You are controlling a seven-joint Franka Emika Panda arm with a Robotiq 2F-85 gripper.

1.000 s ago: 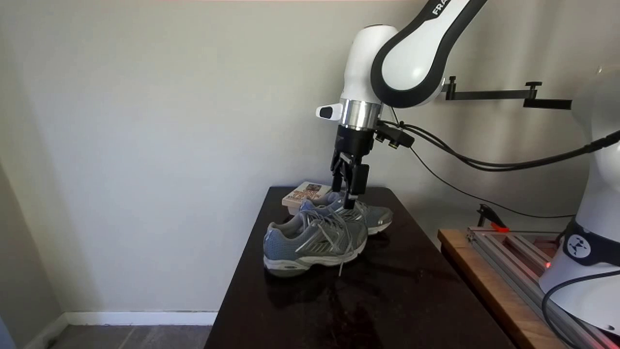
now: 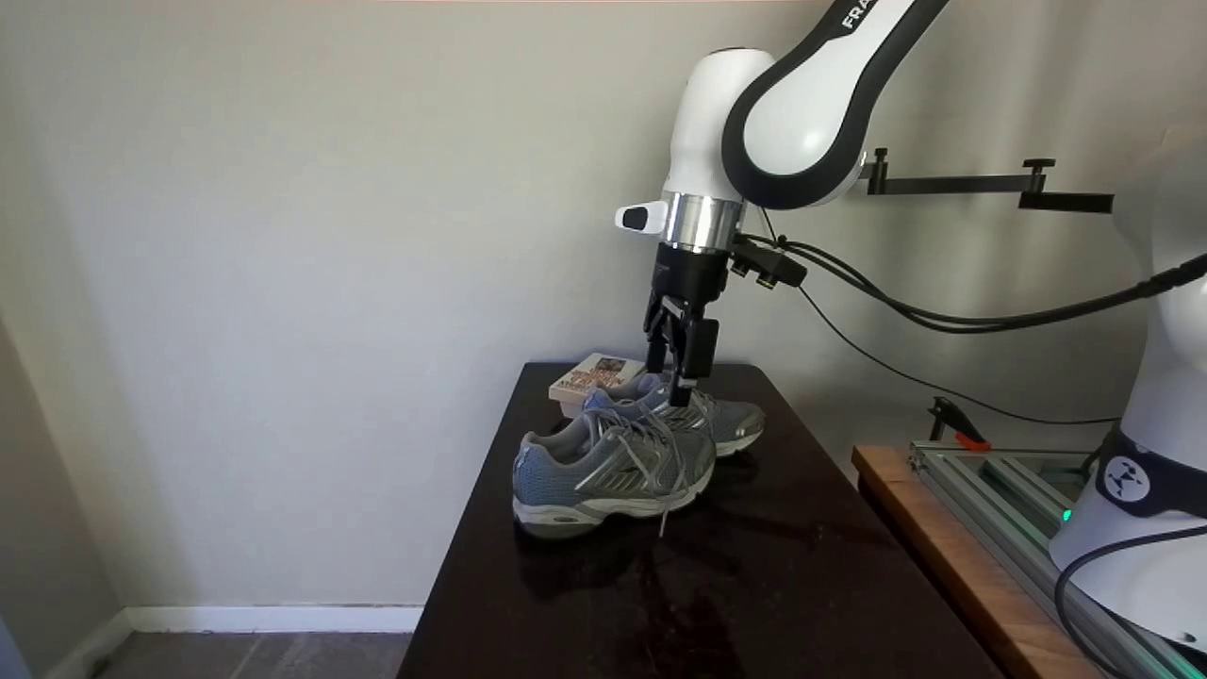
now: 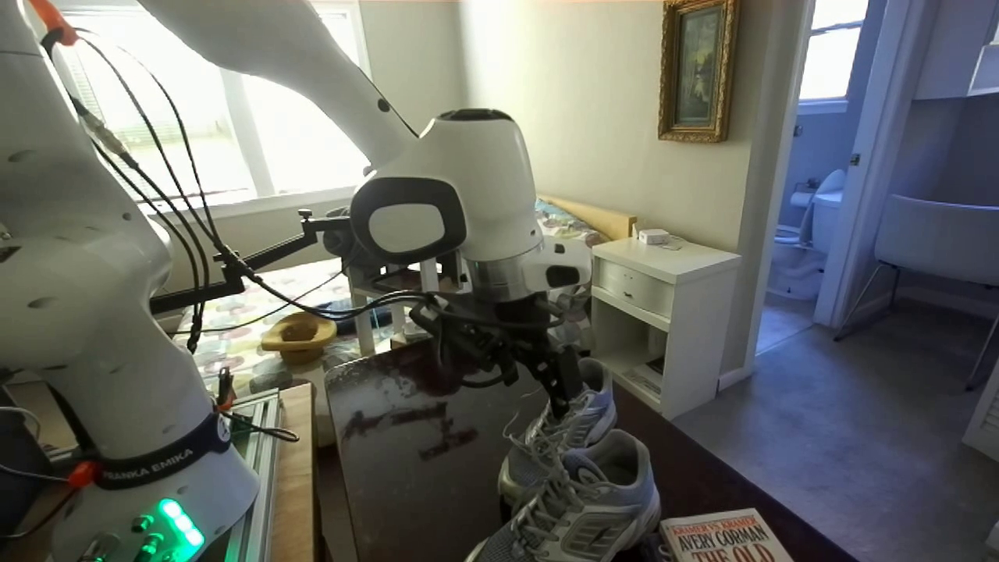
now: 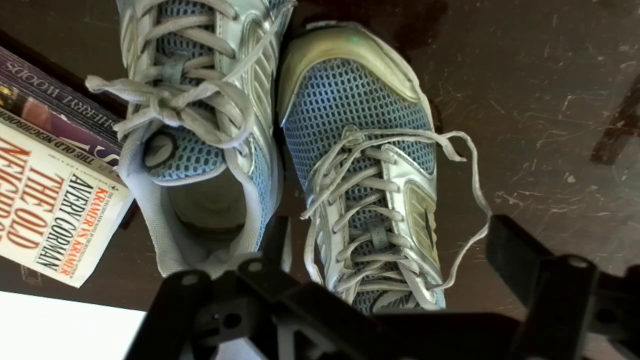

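Note:
Two grey-blue running shoes sit side by side on a dark table (image 2: 781, 588). In the wrist view, the shoe with loose, trailing laces (image 4: 360, 99) lies below my gripper; its heel is hidden by the gripper body. The other shoe, with a tied bow (image 4: 255, 114), stands beside it. My fingers are spread wide, one finger on each side of the loose-laced shoe, and hold nothing. In exterior view 1 the gripper (image 2: 669, 383) points down over the pair. Whether a fingertip touches a shoe I cannot tell.
Paperback books, the top one (image 4: 60, 207) white, lie beside the tied shoe near the table's edge. Bare tabletop lies on the other side of the shoes. A white cabinet (image 3: 707, 323) stands beyond the table.
The light at the robot's base has turned from red to green. Arm, gripper and shoes look unmoved.

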